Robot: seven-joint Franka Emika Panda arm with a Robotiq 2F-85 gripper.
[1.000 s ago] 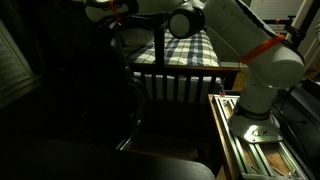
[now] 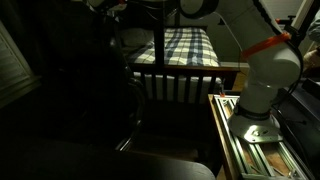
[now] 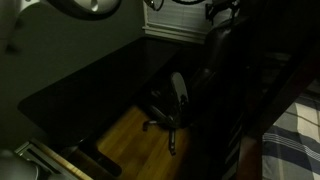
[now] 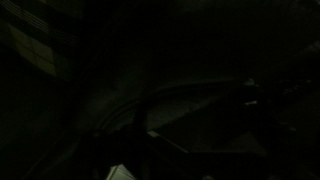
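Note:
My white arm (image 2: pixel 272 68) with red bands rises from its base at the right in exterior view 1. It reaches left along the top edge, where much of its far end is cut off. In exterior view 2 part of the arm (image 3: pixel 95 8) crosses the top left. The wrist view is almost black, with only faint glints and a dim checked cloth (image 4: pixel 35 40) at its upper left. My gripper's fingers cannot be made out clearly, and no held object shows.
A long dark tabletop (image 3: pixel 95 80) lies below the arm. Beside it stands a black office chair (image 3: pixel 172 100) on a wooden floor (image 3: pixel 140 150). A bed with a checked cover (image 2: pixel 190 45) is behind a dark slatted rail (image 2: pixel 180 86).
In exterior view 1 the arm's far part has risen toward the top edge, and less of it shows now. The base and the furniture are unmoved.

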